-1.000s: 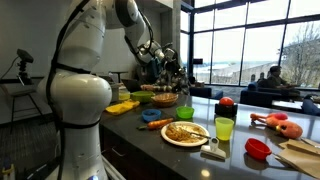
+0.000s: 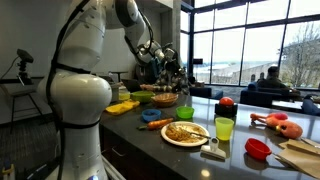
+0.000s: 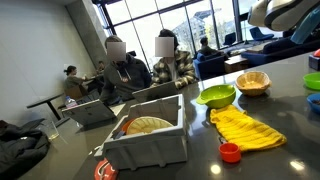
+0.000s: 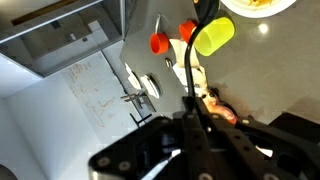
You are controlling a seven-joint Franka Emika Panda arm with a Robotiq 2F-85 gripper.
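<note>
My gripper is shut on a dark, long-handled utensil [image 4: 190,62], which runs upward in the wrist view and widens at the upper edge. Exactly what kind of utensil it is cannot be told. In exterior view 1 the gripper [image 2: 174,78] is held above the far part of the table, small and dark against the background. Nearer the camera lies a white plate of food [image 2: 185,140], with a yellow cup [image 2: 224,129] to its right.
Green [image 2: 196,112] and blue [image 2: 151,115] bowls, a red bowl [image 2: 257,149] and an orange toy [image 2: 286,126] occupy the table. A grey bin [image 3: 150,148], yellow cloth [image 3: 248,130] and wicker basket [image 3: 253,83] stand elsewhere. Two people are behind the table.
</note>
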